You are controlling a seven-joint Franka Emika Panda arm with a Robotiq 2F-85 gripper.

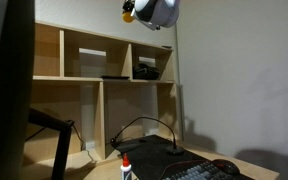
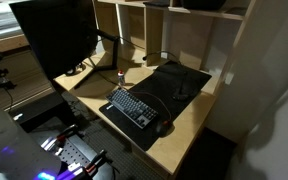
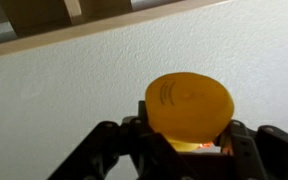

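A rounded yellow-orange object fills the middle of the wrist view, with the black fingers of my gripper on either side of it. The gripper is shut on it. In exterior view 1 the same orange object shows small at the top edge, held high in front of the upper shelves, with the white arm beside it. Its far side and exact kind are hidden. Neither the gripper nor the object can be made out in exterior view 2.
A wooden shelf unit stands behind the desk, with a black item in an upper compartment. On the desk are a keyboard, a mouse, a red-capped white bottle and a thin black lamp. A bare wall lies right.
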